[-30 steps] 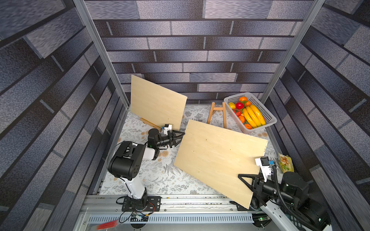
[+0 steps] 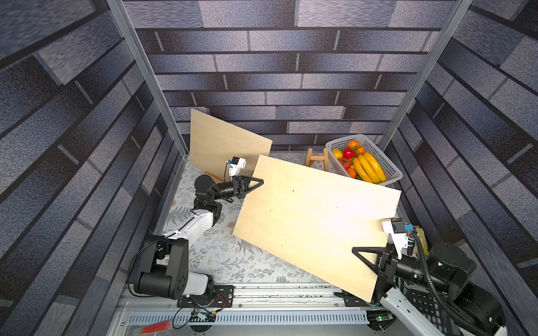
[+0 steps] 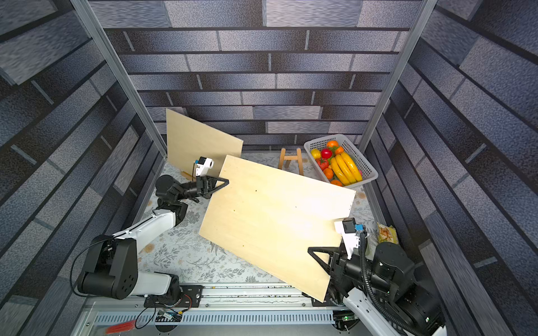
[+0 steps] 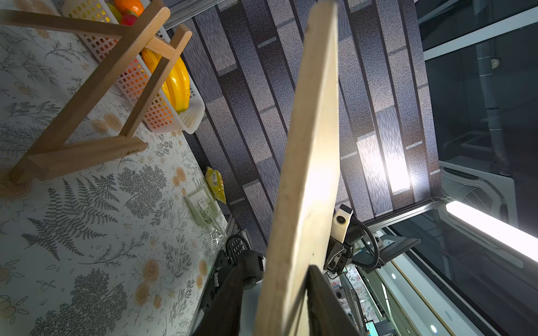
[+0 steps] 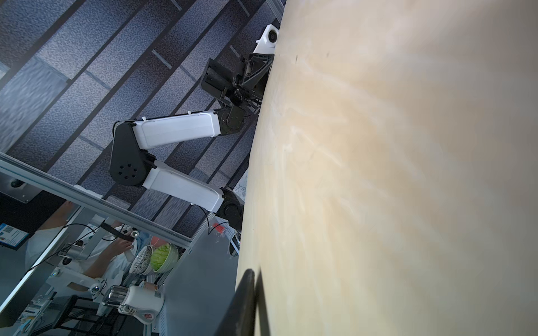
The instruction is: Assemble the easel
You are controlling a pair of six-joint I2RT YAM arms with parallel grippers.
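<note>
A large plywood board (image 2: 313,218) is held aloft, tilted, between my arms. My right gripper (image 2: 364,257) is shut on its right side. My left gripper (image 2: 252,184) is at the board's upper left edge; in the left wrist view that edge (image 4: 297,184) lies between its blurred fingers, and whether they clamp it is unclear. Behind the board a small wooden easel stand (image 2: 318,158) rests on the table, also close in the left wrist view (image 4: 95,78). A second plywood board (image 2: 227,137) stands upright at the back left.
A basket (image 3: 367,170) of fruit sits at the back right. A yellow packet (image 3: 387,232) lies by the right wall. Bare patterned table (image 4: 129,252) shows below the held board.
The board and both grippers have moved up, in the top left view covering more of the stand. The left arm has raised its gripper.
</note>
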